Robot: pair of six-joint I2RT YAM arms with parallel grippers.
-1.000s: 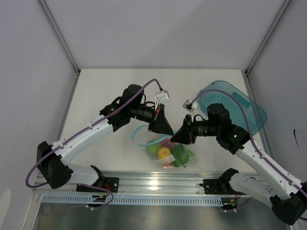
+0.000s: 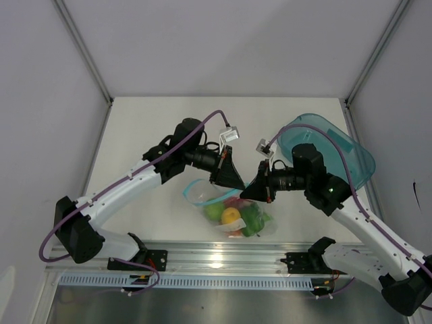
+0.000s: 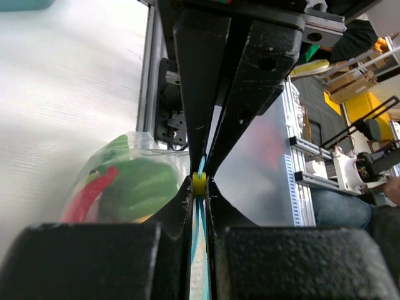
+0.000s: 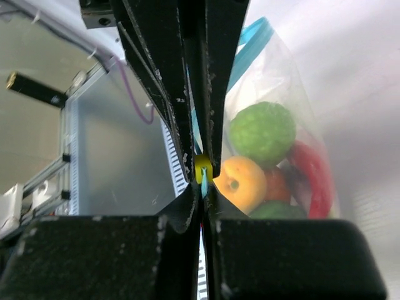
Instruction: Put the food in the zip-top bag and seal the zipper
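A clear zip bag with a blue zipper (image 2: 201, 201) sits at the front centre, holding a green pepper (image 2: 253, 219), an orange fruit (image 2: 230, 216), a green fruit (image 4: 262, 133) and a red pepper (image 4: 312, 172). My left gripper is shut on the blue zipper near the bag's top. My right gripper, close beside it on the right, is shut at the zipper; a blue strip shows at its tips, and how firmly it grips that is unclear.
A teal bin (image 2: 358, 162) stands at the back right, behind the right arm. The back and left of the white table (image 2: 142, 115) are otherwise clear.
The two grippers hold almost the same places over the bag, with only very slight shifts of the right one.
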